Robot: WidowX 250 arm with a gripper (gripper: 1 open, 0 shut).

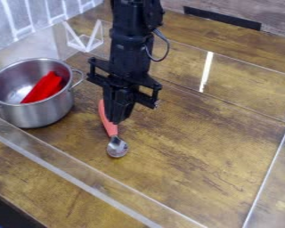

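A black robot gripper [117,111] hangs in the middle of the camera view, shut, with nothing visible between its fingers. Just below it on the wooden table lies a ladle-like spoon [117,147] with a red handle and a steel bowl toward the front; its upper handle is partly behind the gripper. To the left stands a steel pot [26,111] with a red item [43,87] inside.
The wooden table [216,160] is clear to the right and in front. A white wire-like object [83,36] stands at the back left. Pale strips run along the table's left side and right part.
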